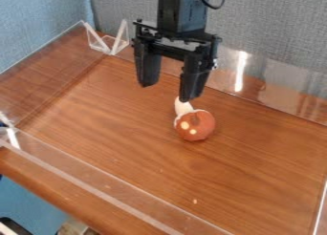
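Observation:
My black gripper [170, 74] hangs over the wooden surface in the upper middle of the camera view, its two fingers spread apart with nothing visible between them. Below and to the right of it rests a red mushroom-like toy [196, 125] with pale spots and a white stem pointing up toward the back. The gripper is apart from the toy.
The wooden tray floor [115, 134] is mostly clear, bordered by transparent walls along the back and front. A white bracket [107, 43] stands at the back left corner. Grey and blue padded walls surround the area.

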